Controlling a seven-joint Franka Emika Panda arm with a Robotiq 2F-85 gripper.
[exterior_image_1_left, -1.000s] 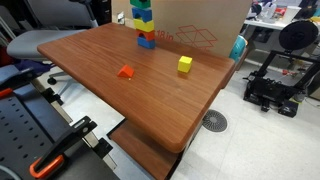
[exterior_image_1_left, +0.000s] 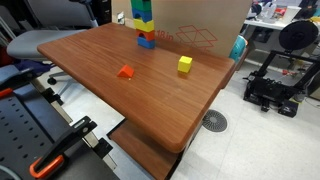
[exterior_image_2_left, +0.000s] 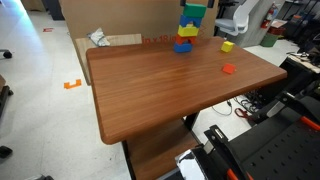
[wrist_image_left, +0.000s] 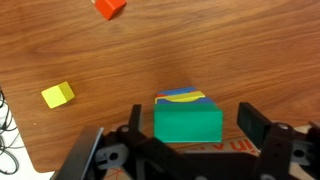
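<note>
A green block (wrist_image_left: 188, 124) tops a small stack of coloured blocks, with yellow and blue edges showing beneath it in the wrist view. My gripper is around the green block, its dark fingers (wrist_image_left: 128, 134) standing apart from it with a gap on either side. From the side, the stack shows a blue block (exterior_image_2_left: 183, 46) at the bottom, then red, a yellow block (exterior_image_2_left: 187, 31), another blue and the green one. The stack is upright near the back edge of the table. Most of the arm lies outside both exterior views.
A loose yellow block (exterior_image_1_left: 184, 64) and a red block (exterior_image_1_left: 125, 72) lie apart on the wooden table (exterior_image_1_left: 165, 105). Much of the tabletop is bare. A pale panel (exterior_image_1_left: 205, 22) stands behind the table.
</note>
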